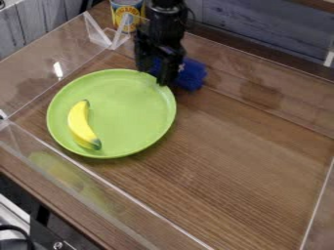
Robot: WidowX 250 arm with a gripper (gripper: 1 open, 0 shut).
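My black gripper [156, 61] reaches down from the top over a blue cloth or soft object [185, 75], just behind the rim of a green plate [124, 122]; it stands open, though what lies between its fingers is hard to make out. A yellow banana [84, 127] lies on the left part of the plate.
A can [127, 15] with a yellow label stands at the back left. Clear plastic edges run along the left side. The wooden surface [241, 156] to the right is free.
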